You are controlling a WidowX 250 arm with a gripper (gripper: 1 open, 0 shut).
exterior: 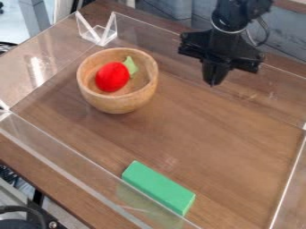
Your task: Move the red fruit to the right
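Note:
The red fruit (pixel 113 77) rests inside a round wooden bowl (pixel 120 104) at the upper left of the table. Beside it in the bowl is a small light-green piece (pixel 131 65). My black gripper (pixel 216 73) hangs over the back of the table, to the right of the bowl and clear of it. Its fingers point down and look close together, but at this size I cannot make out whether there is a gap between them. Nothing held shows below them.
A green block (pixel 159 187) lies near the front of the table. Clear low walls edge the wooden surface, and a clear angular piece (pixel 97 31) stands behind the bowl. The table's middle and right are bare.

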